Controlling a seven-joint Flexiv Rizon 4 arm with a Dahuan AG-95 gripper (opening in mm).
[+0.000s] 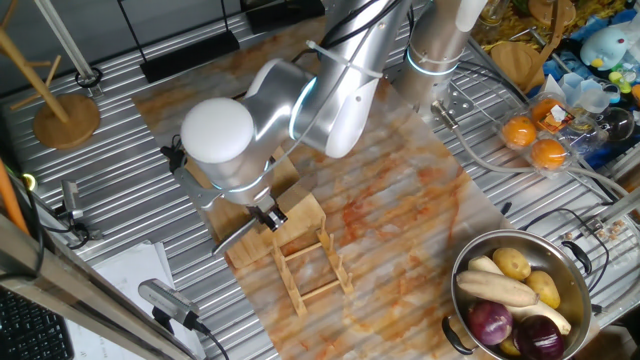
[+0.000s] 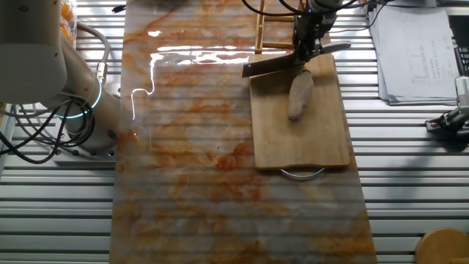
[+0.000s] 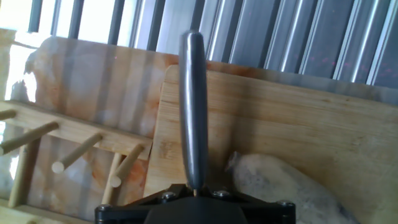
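A knife with a steel handle (image 3: 193, 112) is clamped in my gripper (image 2: 305, 50), which is shut on it. The dark blade (image 2: 270, 67) stretches to the left over the far edge of the wooden cutting board (image 2: 300, 150) in exterior view 2. On the board lies a pale, elongated root vegetable (image 2: 300, 95), close in front of the blade. The wrist view shows part of this vegetable (image 3: 283, 186) to the right of the handle. Whether the blade touches the board or the vegetable, I cannot tell.
Beside the board stands a wooden rack (image 1: 312, 275) with pegs. A steel pot (image 1: 462, 300) holding potatoes, pale roots and purple vegetables sits at the right. Papers (image 2: 414, 55) lie right of the board. The marbled mat (image 2: 190, 176) has wide clear room.
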